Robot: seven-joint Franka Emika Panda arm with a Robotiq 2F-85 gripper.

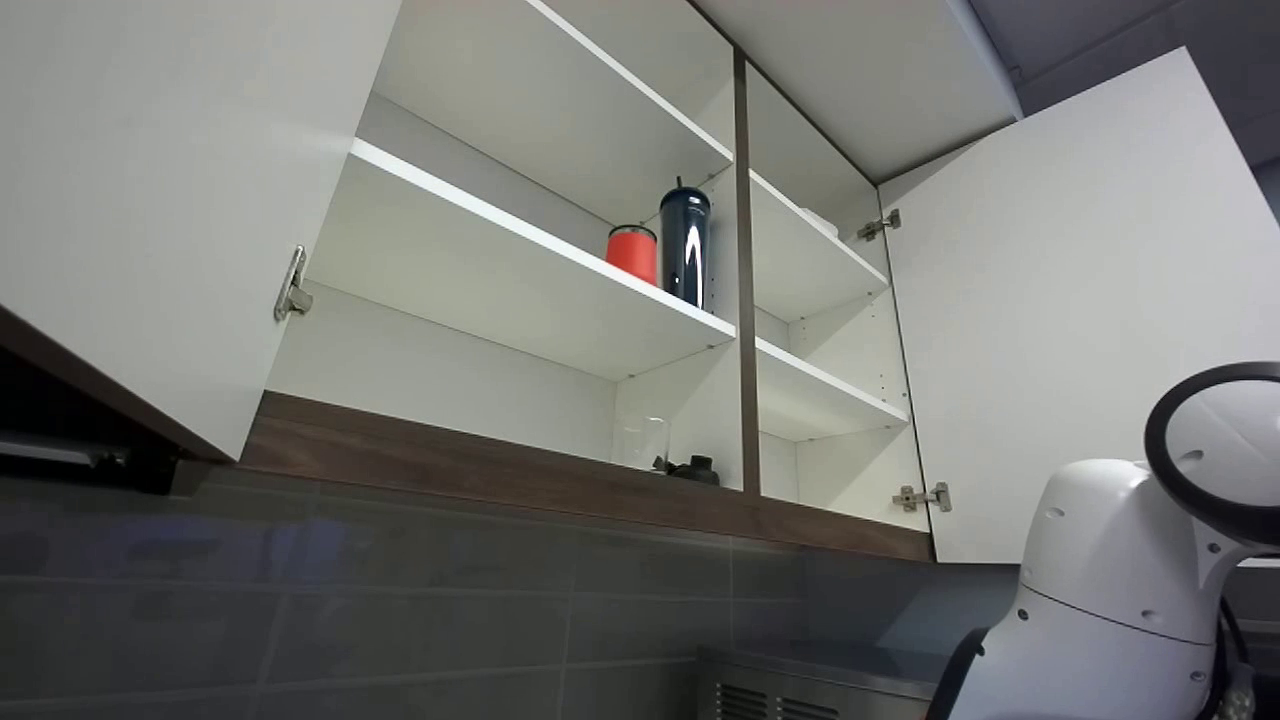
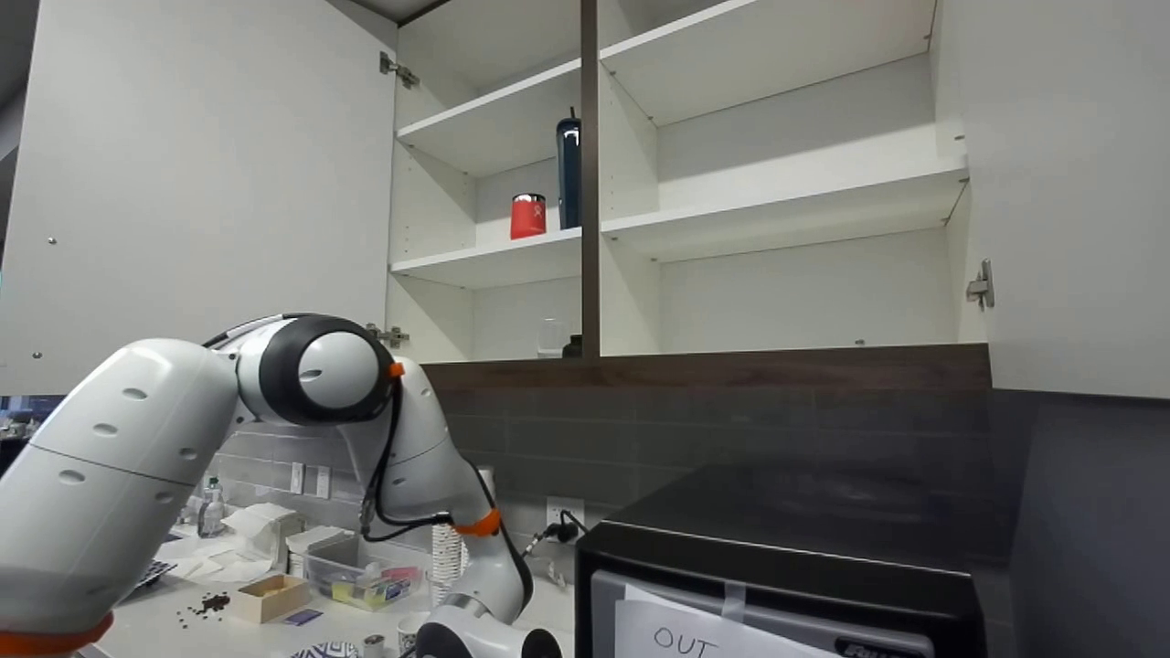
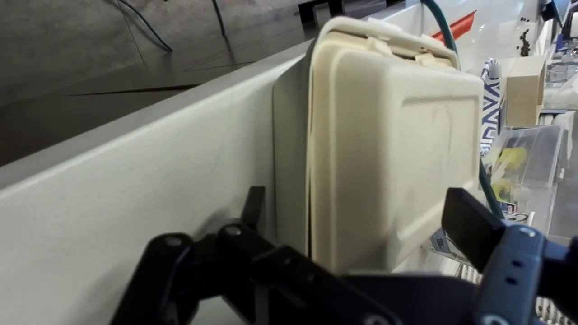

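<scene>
A cream clamshell box [image 3: 428, 141] lies flat on the white counter [image 3: 179, 168] in the wrist view, its lid facing up. My gripper is open at the near end of the box. One finger [image 3: 253, 208] is beside the box's left side, over the counter. The other finger [image 3: 468, 227] overlaps the box's lower right edge in this view. Whether either finger touches the box cannot be told. In exterior view 2 the gripper is out of frame below, with the arm [image 2: 433, 450] bent down toward the counter.
A patterned plate [image 3: 490, 105], a wooden box [image 3: 525, 89] and a clear bin [image 3: 533, 157] lie beyond the clamshell. A black appliance [image 2: 768, 526] stands right of the arm. Overhead, the open cabinet holds a red cup [image 2: 527, 216] and a dark tumbler [image 2: 569, 170]. Its doors hang open.
</scene>
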